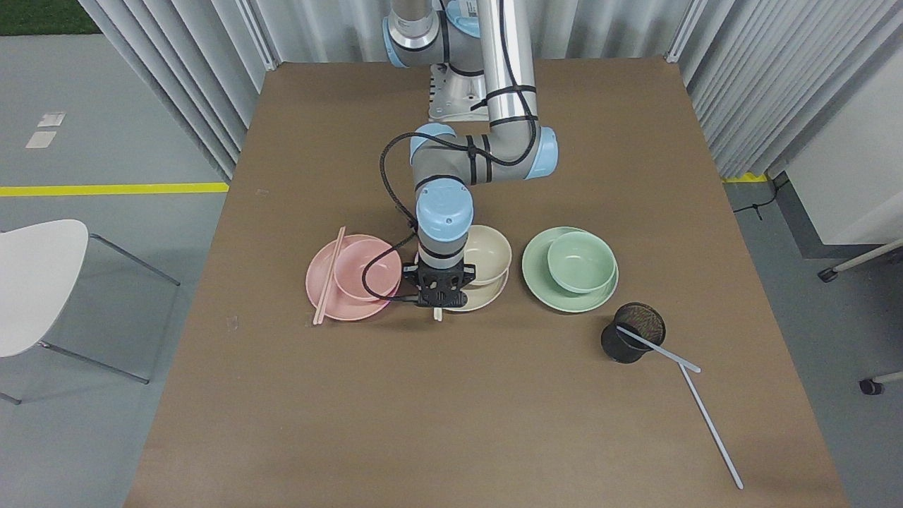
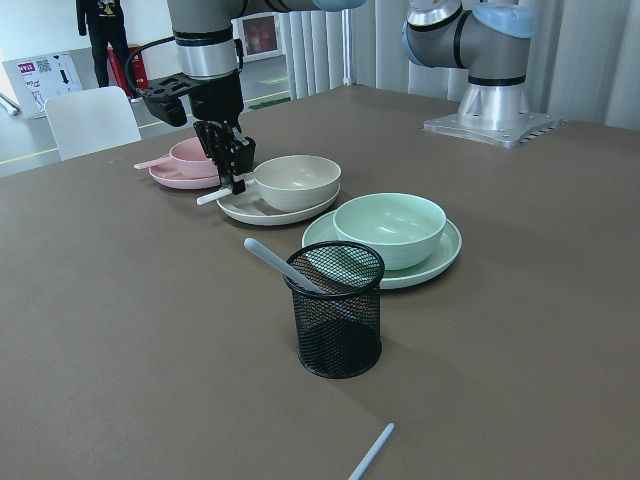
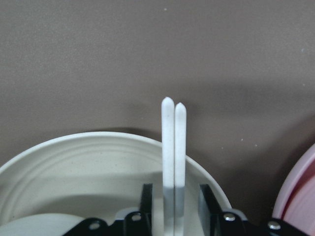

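Observation:
My gripper is low over the cream plate (image 3: 98,152), fingers parted on either side of two white chopsticks (image 3: 168,147) lying side by side across the plate's rim. The cream bowl (image 2: 296,180) sits on that plate, beside my gripper in the left view. In the front view the gripper body (image 1: 438,283) hides much of the chopsticks.
Pink plate, bowl (image 1: 368,271) and chopsticks (image 1: 330,275) lie to the image left; green plate and bowl (image 1: 581,262) to the right. A black mesh cup (image 1: 622,343) holds a pale stick, another lies nearby. The front table (image 1: 381,423) is clear.

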